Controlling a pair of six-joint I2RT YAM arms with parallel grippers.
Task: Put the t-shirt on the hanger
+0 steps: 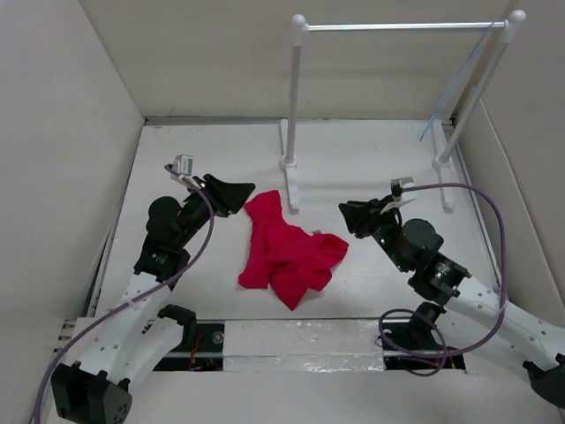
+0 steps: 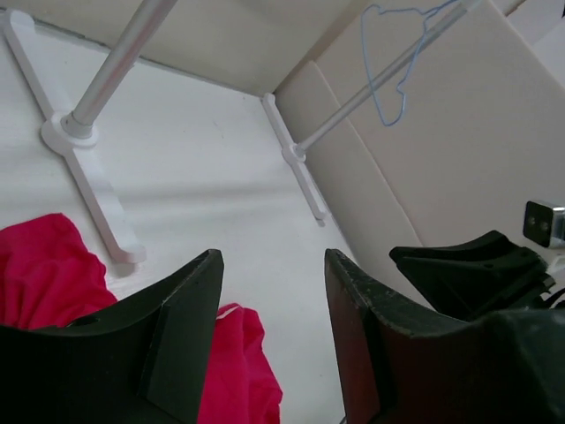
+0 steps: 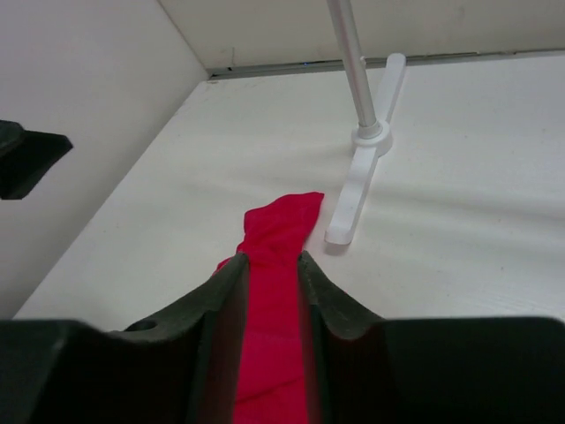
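Note:
A red t-shirt [image 1: 291, 256] lies crumpled on the white floor between the two arms; both wrist views show parts of it. A thin blue hanger [image 1: 455, 79] hangs at the right end of the rail, also visible high in the left wrist view [image 2: 402, 93]. My left gripper is open above the left side of the shirt, nothing between its fingers. My right gripper is open to the right of the shirt, pointed across it, also empty.
A white rack with rail [image 1: 388, 26] and two posts on long feet [image 1: 291, 185] stands at the back. Walls enclose both sides and the back. The floor beneath the rail is clear.

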